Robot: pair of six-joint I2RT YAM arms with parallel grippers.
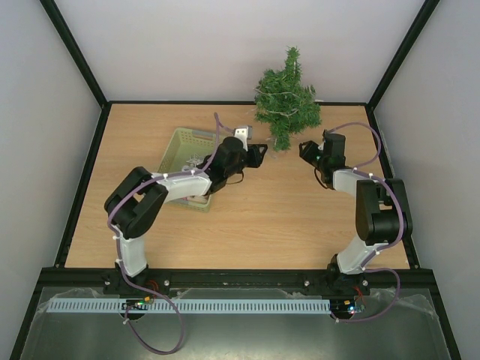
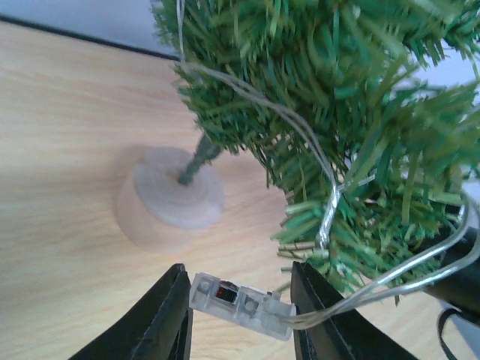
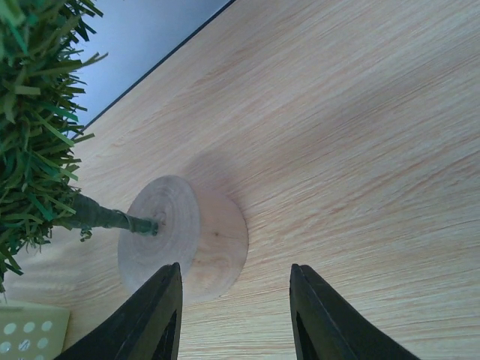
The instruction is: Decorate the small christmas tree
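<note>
The small green tree (image 1: pixel 289 105) stands at the back right, a wire strand on its branches and its pale round base (image 2: pixel 165 202) on the table. My left gripper is left of and below it, shut on a small silvery clear piece (image 2: pixel 225 300), with the wire running close by. My right gripper is right of the tree, facing the base (image 3: pixel 214 240); its fingertips stand apart and I see nothing between them, but cannot tell how far open it is for sure.
A pale green basket (image 1: pixel 176 146) with pale items stands left, partly under my left arm. The wooden table (image 1: pixel 285 225) is clear in front and at the far left. Walls border the back and sides.
</note>
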